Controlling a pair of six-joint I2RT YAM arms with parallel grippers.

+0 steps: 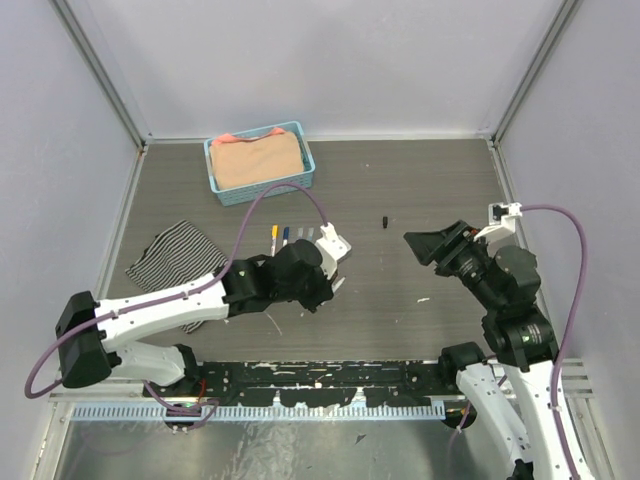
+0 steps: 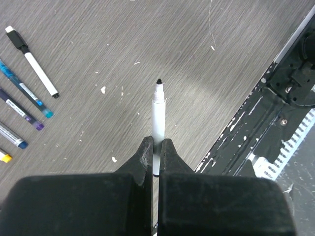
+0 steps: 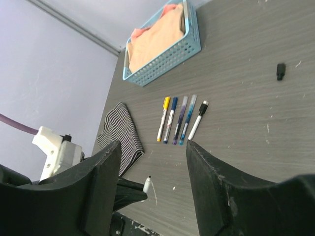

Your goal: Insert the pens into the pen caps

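A white pen [image 2: 158, 118] with its black tip bare points away from my left gripper, whose fingers are shut on its lower barrel. The pen is lifted clear of the table. In the right wrist view, the same pen's end [image 3: 147, 184] pokes out from the left gripper's dark fingers. A loose black cap [image 3: 281, 71] lies alone on the table, toward the right; it also shows small in the top view [image 1: 385, 222]. My right gripper hangs at the right side, fingers wide apart, nothing between them.
Several capped pens lie in a row, among them a yellow-capped one [image 3: 163, 119] and a black-capped white one [image 3: 198, 120]. Behind them stands a blue basket [image 1: 262, 191] with cloth. A striped cloth [image 1: 178, 258] lies at left. The table's right half is largely bare.
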